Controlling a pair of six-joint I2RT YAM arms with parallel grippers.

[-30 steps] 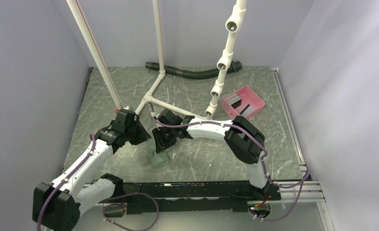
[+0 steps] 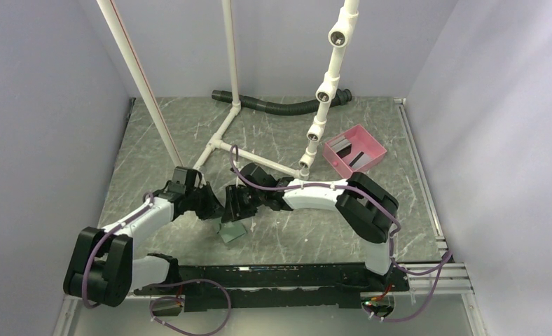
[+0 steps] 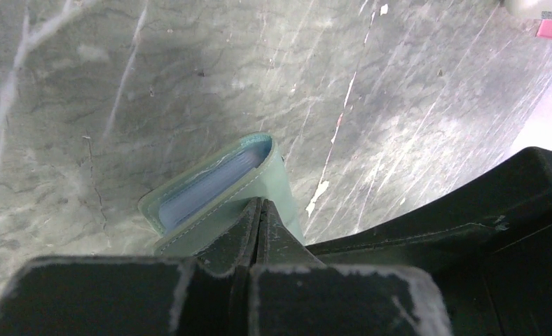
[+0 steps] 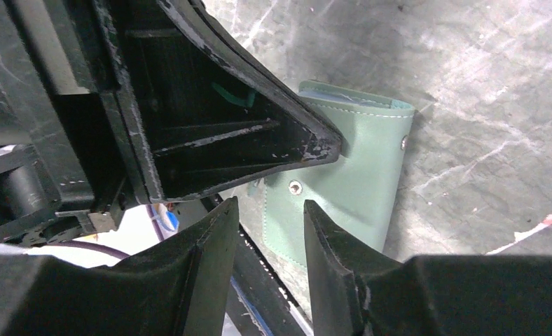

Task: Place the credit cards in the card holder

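Note:
The pale green card holder [image 2: 231,232] lies on the table near the front edge, between my two arms. Its mouth gapes in the left wrist view, with a translucent bluish layer [image 3: 214,183] inside. My left gripper is shut, its tips over the holder's near side just below the mouth; nothing shows between them. Whether they touch it, I cannot tell. In the right wrist view, my right gripper stands open, empty, its fingers [image 4: 316,224] in front of the holder's lower part. No loose credit card is distinguishable.
A pink box [image 2: 380,148] at the right holds white and dark flat items. White pipes [image 2: 263,160] cross behind the arms, and a black corrugated hose [image 2: 280,108] lies at the back. Front right of the table is clear.
The left arm has come right and lower toward the holder, closing in beside the right gripper. My right arm has shifted slightly rightward. The holder remains about where it was.

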